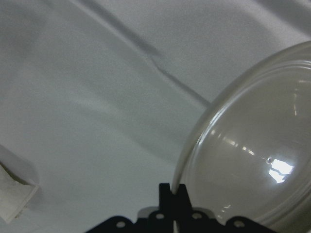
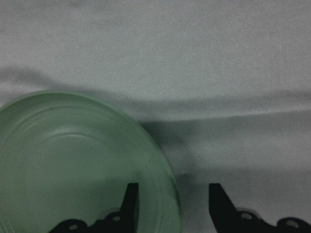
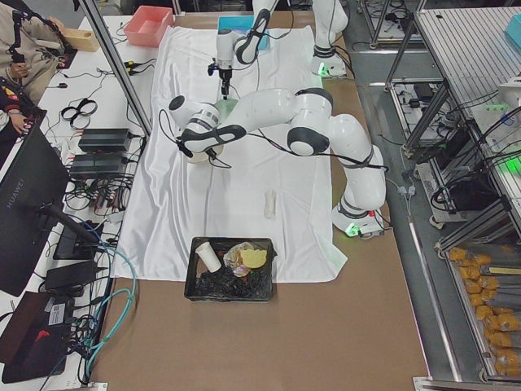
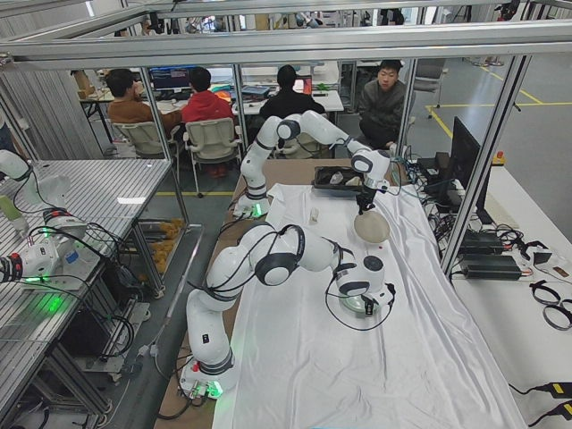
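My left gripper is shut on the rim of a cream plate (image 1: 252,145), which shows beneath the near arm in the camera left view and as a round disc (image 4: 372,229) in the camera right view. My right gripper stands open over a green plate (image 2: 68,160), its fingers either side of the plate's edge from above; whether they reach down to the rim is unclear. In the camera right view the green plate is mostly hidden under that arm.
A black bin (image 3: 228,293) with a cup and scraps stands at the cloth's end. A blue container (image 3: 236,20) is at the opposite end. A small wrapped item (image 3: 269,204) lies on the white cloth, which is otherwise largely clear.
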